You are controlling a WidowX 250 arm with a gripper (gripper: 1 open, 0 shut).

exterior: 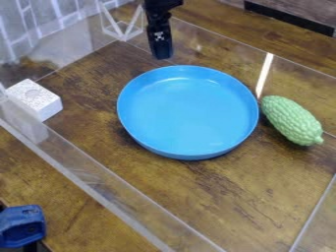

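My dark gripper [160, 44] hangs at the top centre of the camera view, just behind a round blue plate [187, 110]; whether it is open or shut is too small and dark to tell. The plate is empty. A green bumpy gourd-like vegetable [292, 120] lies to the right of the plate, and a white block [33, 99] sits at the left.
A blue object [19, 224] is at the lower-left edge. A white wire-like frame [121, 22] stands at the back left. Clear strips edge the wooden surface [171, 202], whose front is free.
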